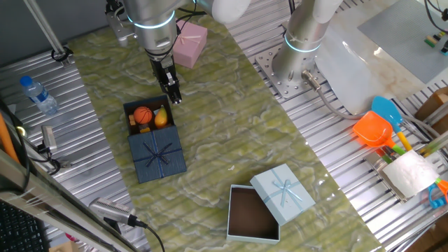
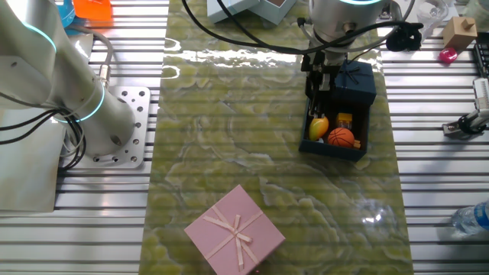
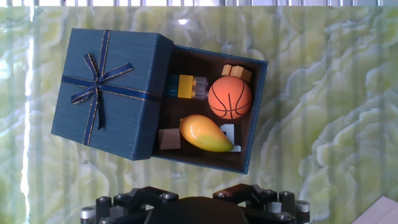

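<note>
A dark blue gift box (image 3: 259, 118) lies on the green mat with its ribboned lid (image 3: 118, 118) resting askew over one side. Inside the uncovered part are an orange toy basketball (image 3: 229, 98), a yellow-orange mango (image 3: 205, 133), a yellow block (image 3: 186, 86) and several small wooden or pale pieces. My gripper (image 1: 174, 96) hangs beside the open end of this box, close to the mango side. Only its black linkages show along the bottom of the wrist view, and the fingertips are too small and dark elsewhere to judge their spacing. Nothing is visibly held.
A closed pink gift box (image 2: 235, 230) sits apart on the mat. A light blue box (image 1: 253, 213) stands open and empty-looking, its lid (image 1: 283, 194) leaning over one edge. Off the mat are a water bottle (image 1: 40, 96) and an orange scoop (image 1: 374, 130). The mat's middle is clear.
</note>
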